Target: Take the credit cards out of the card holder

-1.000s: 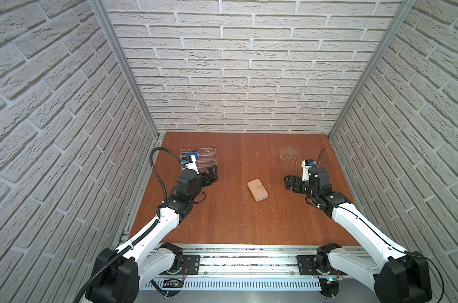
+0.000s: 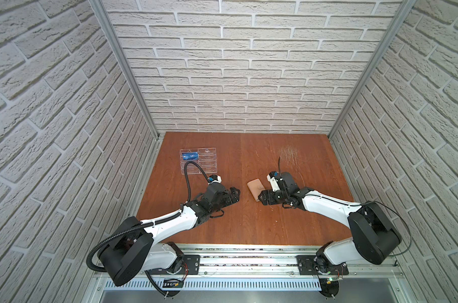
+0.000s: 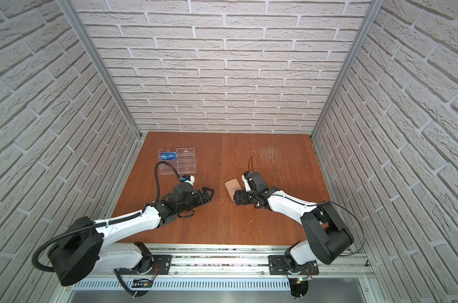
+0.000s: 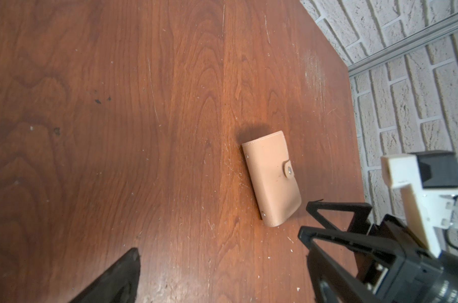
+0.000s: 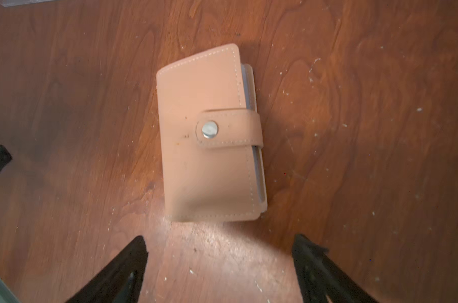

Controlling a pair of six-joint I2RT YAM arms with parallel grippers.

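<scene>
The card holder (image 5: 208,176) is a peach-coloured folded wallet, held closed by a strap with a silver snap. It lies on the table; in the right wrist view thin bluish edges (image 5: 248,91) show inside its open side. My right gripper is over the table at the holder's near end, its fingers apart and nothing between them. To the holder's left, my left gripper stands open and empty, with a gap of bare table to the holder (image 4: 272,179). The cards themselves are mostly hidden inside.
At the back left stands a clear divided tray (image 2: 207,160) with a blue item (image 2: 190,156) in one compartment. The right part of the table (image 2: 315,166) and its front middle are clear. Both grippers are fairly close together around the holder.
Both arms have come inward: the left gripper moved right and toward the front, the right gripper moved left to the holder's near end. The holder has stayed in place.
</scene>
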